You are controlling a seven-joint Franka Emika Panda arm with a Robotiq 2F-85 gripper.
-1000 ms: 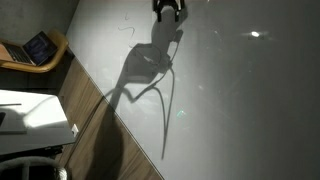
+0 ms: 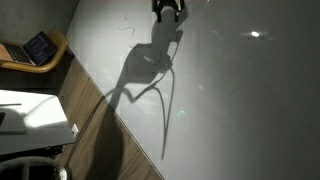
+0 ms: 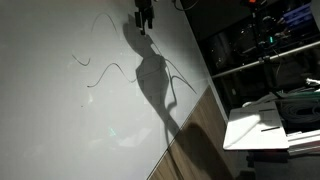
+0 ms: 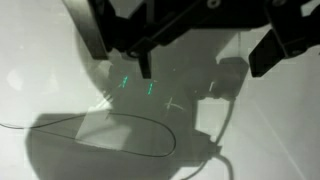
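Note:
Above a broad pale surface (image 2: 235, 110) hangs my gripper (image 2: 168, 15), seen at the top edge of exterior view 1. Exterior view 2 also has the gripper (image 3: 145, 25) near the top, its two fingertips apart. From the wrist view the gripper stands open, and nothing shows between its fingers. Below it a thin dark line (image 4: 173, 140) bends into a rounded loop on the surface; I cannot tell whether it is a string or a drawn mark. Thin wavy dark lines (image 3: 98, 83) also run over the surface in exterior view 2.
The arm's shadow (image 2: 138, 68) falls across the surface. Beyond its edge are a wooden floor (image 2: 105, 140), a white table (image 2: 40, 122) and a laptop (image 2: 40, 48) on a chair (image 2: 55, 62). Most of the surface is bare.

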